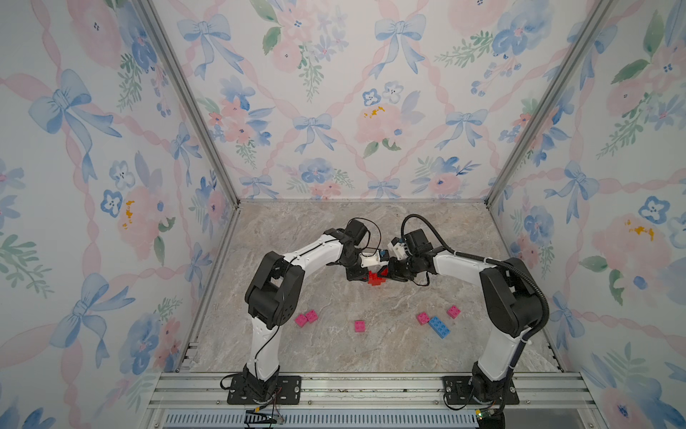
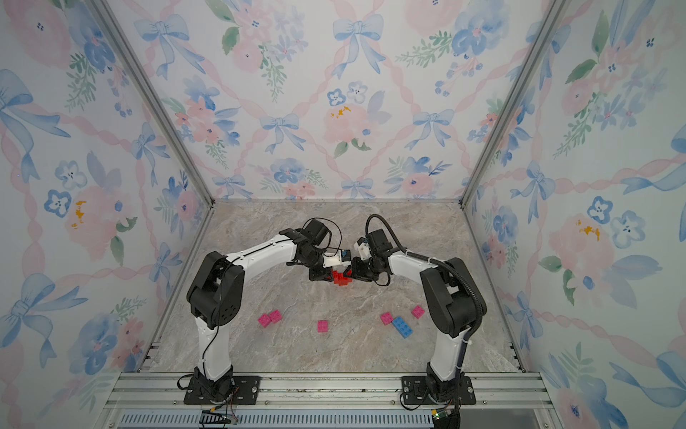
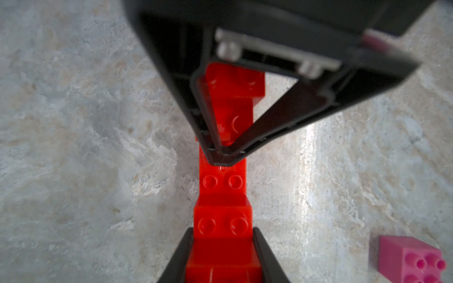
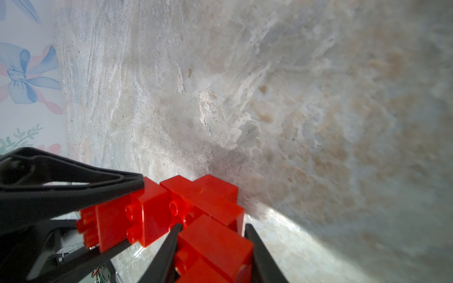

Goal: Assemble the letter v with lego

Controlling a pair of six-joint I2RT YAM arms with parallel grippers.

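Note:
Red bricks (image 1: 376,278) form a joined, stepped assembly at the middle of the floor, between my two grippers, partly hidden by them in both top views. My left gripper is shut on a red brick at one end of it, shown at the bottom of the left wrist view; the dark fingers of the other gripper cross above the assembly there. My right gripper is shut on a red brick (image 4: 214,240) at the other end, with more red bricks beside it and the left gripper's fingers around them at lower left in the right wrist view.
Several pink bricks (image 1: 359,326) and a long blue brick (image 1: 438,326) lie along the front of the marble floor (image 1: 357,350). Both arms meet in the middle; the back of the floor is clear.

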